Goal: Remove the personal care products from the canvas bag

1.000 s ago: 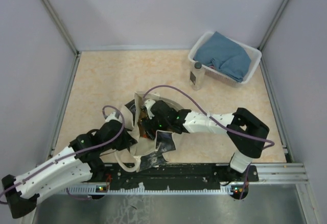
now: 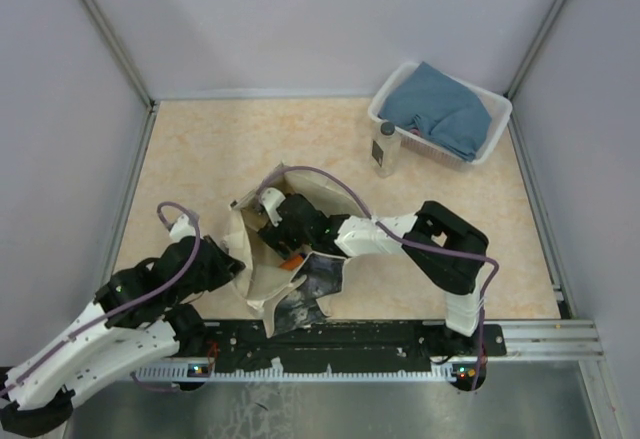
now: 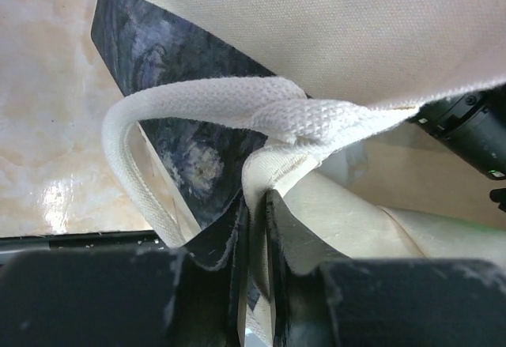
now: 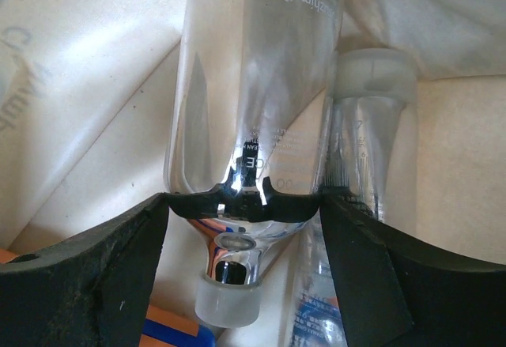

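The canvas bag (image 2: pixel 264 281) is spread wide at the front of the table, its inside showing from above. On its left side my left gripper (image 2: pixel 238 265) is shut on the bag's rim, with the pale strap (image 3: pixel 198 98) looping free beside it. My right gripper is down inside the bag, with its fingers (image 4: pixel 130 244) along both sides of a clear, flat bottle (image 4: pixel 213 102). Whether they press on it, I cannot tell. Just right of it lies a second clear bottle (image 4: pixel 368 141) with a frosted cap. An orange item with a blue end (image 4: pixel 178 327) shows at the lower left.
A clear bottle with a dark cap (image 2: pixel 385 149) stands at the back, beside a white basket (image 2: pixel 502 119) holding blue cloth (image 2: pixel 440 109). Bare table lies behind and right of the bag.
My left gripper has moved left, pulling the bag's side outward and widening the opening. The right gripper has shifted left within the bag.
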